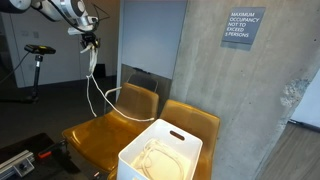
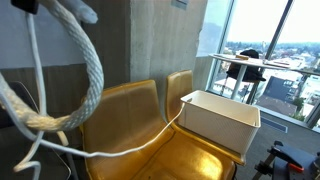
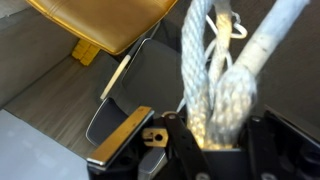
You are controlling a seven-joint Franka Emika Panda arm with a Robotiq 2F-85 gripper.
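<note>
A thick white rope (image 1: 92, 62) hangs from my gripper (image 1: 90, 43), high at the left in exterior view 1. The wrist view shows the rope (image 3: 195, 70) bunched in strands right at the fingers, which are shut on it. From there a length sags over the chairs to the white box (image 2: 220, 125); more rope lies coiled inside the box in exterior view 1. A big loop of rope (image 2: 92, 95) fills the left of exterior view 2, close to that camera. The fingertips themselves are mostly hidden by the rope.
Two tan chairs stand side by side; the left chair (image 1: 105, 138) is under the sagging rope, and the right chair (image 1: 190, 122) is behind the box. A concrete wall (image 1: 235, 90) rises behind them. A white table (image 2: 250, 62) stands by the window.
</note>
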